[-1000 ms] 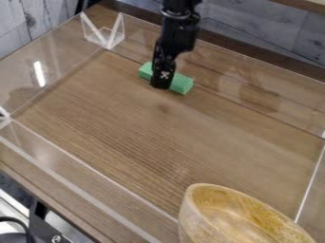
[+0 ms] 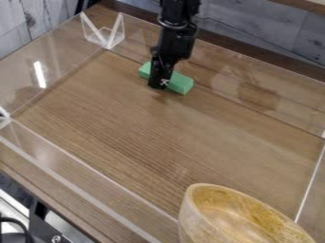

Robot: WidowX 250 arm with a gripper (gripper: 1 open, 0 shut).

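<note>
A green block (image 2: pixel 178 84) lies on the wooden table (image 2: pixel 140 142) toward the back. My black gripper (image 2: pixel 158 78) is lowered over its left part, its fingertips at or touching the block. Whether the fingers are open or shut on it is too small and dark to tell.
A clear plastic corner piece stands at the back left. A large yellow bowl (image 2: pixel 241 214) sits at the front right. Walls run along the back and right. The middle and left of the table are clear.
The gripper has shifted slightly to the left over the last second and now sits on the block's left part. The block has barely moved, if at all.
</note>
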